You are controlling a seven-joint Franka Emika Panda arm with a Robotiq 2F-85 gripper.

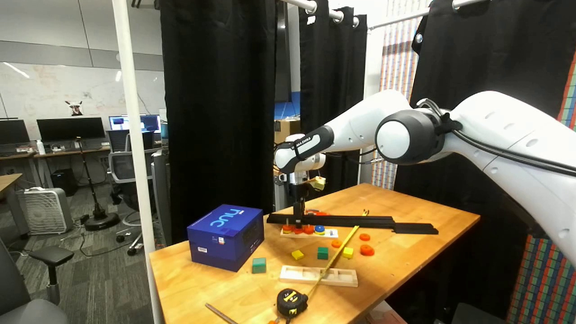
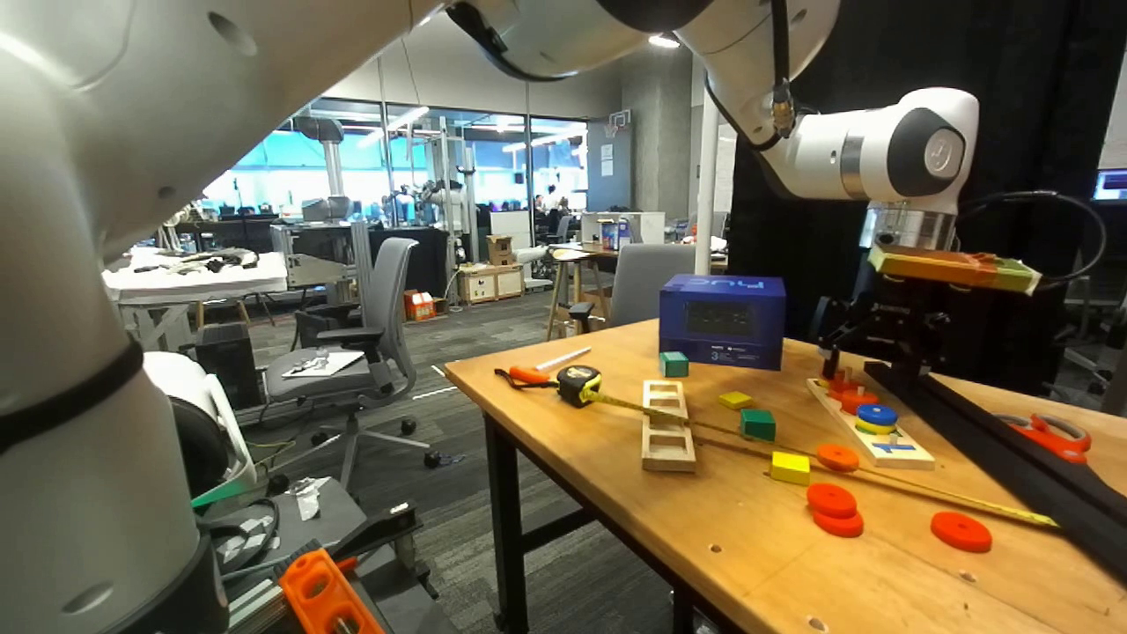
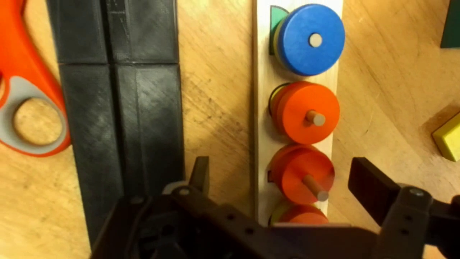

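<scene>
My gripper is open above a wooden peg board, its black fingers apart on either side with nothing held. Between them in the wrist view lies a stack of red discs on a peg. Farther up the board come another red stack with some yellow beneath, then a blue disc at the end. A lower red disc is partly hidden by the gripper body. Exterior view 2 shows the blue disc resting over a yellow one.
Black rails run beside the board, with orange-handled scissors beyond. A blue box stands nearby. Loose red discs, a yellow block, a green block, a tape measure and a slotted wooden tray share the table.
</scene>
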